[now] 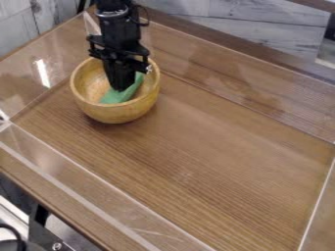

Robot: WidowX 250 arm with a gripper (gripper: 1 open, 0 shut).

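Observation:
A tan round bowl (114, 110) sits on the wooden table at the upper left, with a green object (121, 92) inside it. My black gripper (120, 76) reaches down from the top into the bowl, its tips over the middle of the green object. Whether the fingers touch or hold it is too small to tell.
The wooden table (210, 176) is bare to the right of and in front of the bowl. A pale wall or edge runs along the back right. Black cables lie beyond the table's lower left corner.

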